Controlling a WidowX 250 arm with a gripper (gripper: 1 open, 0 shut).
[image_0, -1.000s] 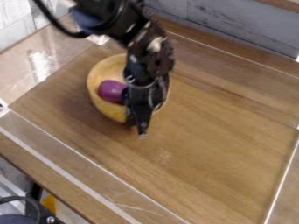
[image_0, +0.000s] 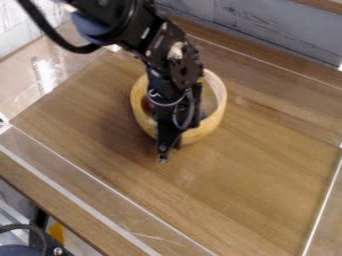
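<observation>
A pale wooden bowl (image_0: 211, 101) sits on the table near the middle of the camera view. My black gripper (image_0: 171, 122) reaches down from the upper left over the bowl, its tips low at the bowl's front part. The arm hides much of the bowl's inside, and only a small dark purple patch shows behind it on the left. The gripper looks closed, but what lies between its fingers is hard to make out.
The wooden table (image_0: 247, 180) is clear to the right and in front. A wall (image_0: 267, 35) runs along the back. A pale ledge and cables lie along the left edge.
The bowl has shifted a little to the right along with the gripper. The purple object, plainly visible earlier, is now mostly hidden behind the arm.
</observation>
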